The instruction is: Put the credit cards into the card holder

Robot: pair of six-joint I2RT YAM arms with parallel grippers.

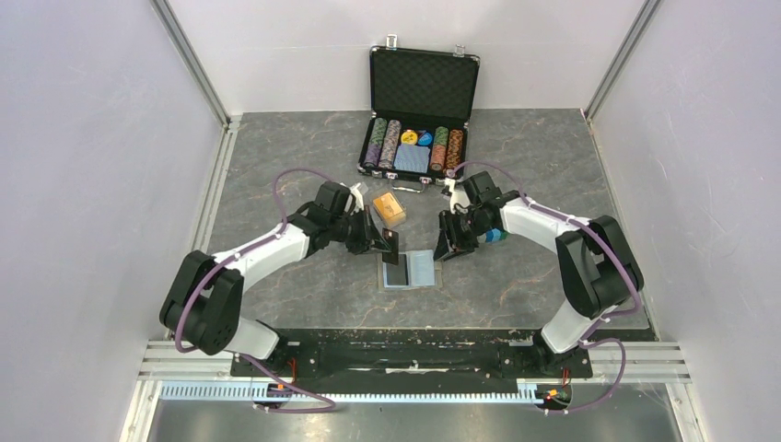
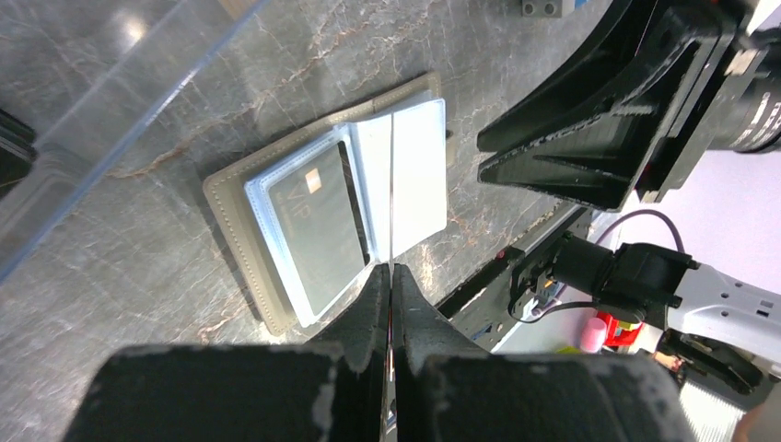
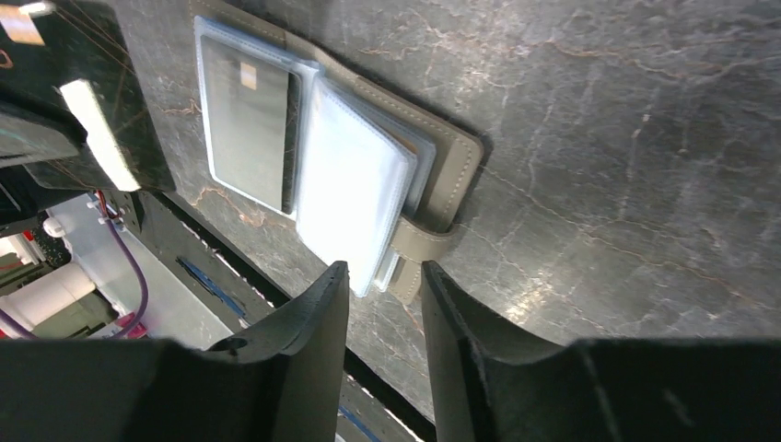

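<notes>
The taupe card holder (image 1: 412, 287) lies unfolded on the grey table, its clear sleeves spread. A dark card (image 2: 318, 230) sits in its left sleeve; the sleeve on the right (image 3: 355, 170) looks pale. My left gripper (image 1: 381, 247) is shut on a black card, which hangs over the holder's left half and shows nearly edge-on in the left wrist view. By the holder's right edge, my right gripper has its fingers apart. The holder's strap shows beyond its tips, and nothing is gripped there.
Behind the holder sits an orange box (image 1: 389, 210). An open case (image 1: 414, 170) with poker chips stands at the back. A blue-green object (image 1: 495, 236) lies partly hidden beside the right arm. Bare table extends to both sides.
</notes>
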